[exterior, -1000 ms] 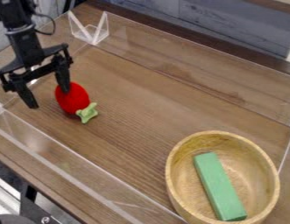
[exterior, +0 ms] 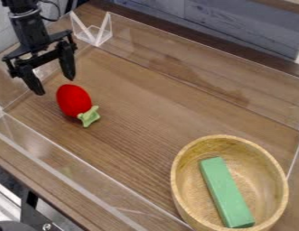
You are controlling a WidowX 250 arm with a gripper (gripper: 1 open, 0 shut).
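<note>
My black gripper (exterior: pixel 40 74) is open at the far left, above and left of a red object (exterior: pixel 73 99) with a light green leafy end (exterior: pixel 88 115), which lies on the wooden table (exterior: pixel 163 81). Nothing shows between its fingers. At the lower right a round yellow bowl (exterior: pixel 194 179) holds a long green block (exterior: pixel 227 191).
A white wire-like shape (exterior: pixel 88 34) stands at the back left behind the gripper. The middle and upper right of the table are clear up to the dark edge at the back.
My gripper has moved up and slightly to the right, away from the red object. Over the last second it rose slightly; the red object has stayed in place.
</note>
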